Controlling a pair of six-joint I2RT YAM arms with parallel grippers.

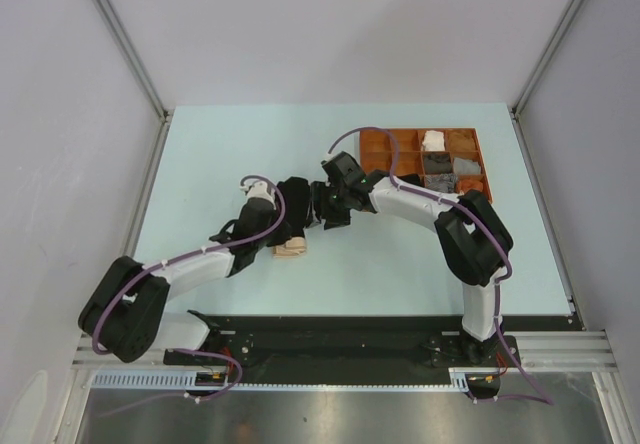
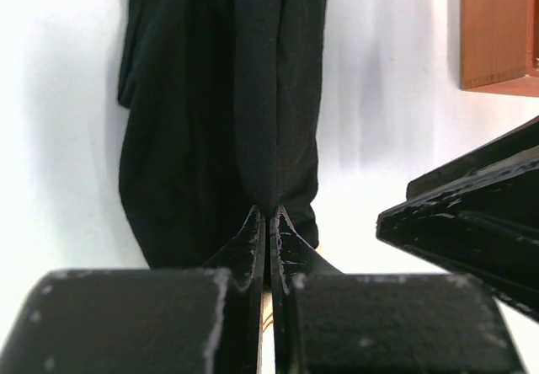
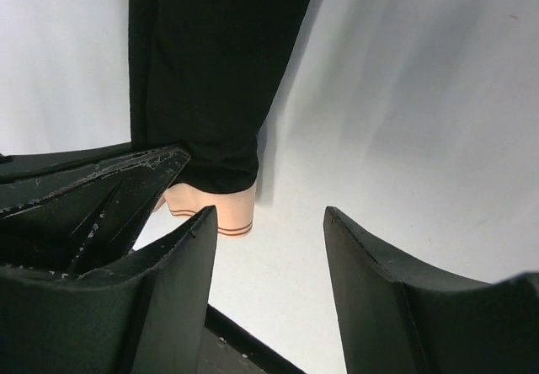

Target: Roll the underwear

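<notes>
The black underwear (image 1: 293,199) lies lengthwise on the table left of centre. Its peach waistband (image 1: 289,248) points toward the near edge. In the left wrist view, the left gripper is shut, with a raised fold of the black cloth (image 2: 210,121) pinched at its tips just above the waistband end. Over bare table, to the right of the waistband (image 3: 227,210), my right gripper stands apart-jawed and empty, its fingers clear of the cloth. Part of the underwear is hidden under the left arm in the top view.
At the back right stands a brown divided box (image 1: 385,142) with several folded cloths in its compartments. Both grippers are close together; the right one's dark fingers (image 2: 472,205) reach into the left wrist view. The table's front right is clear.
</notes>
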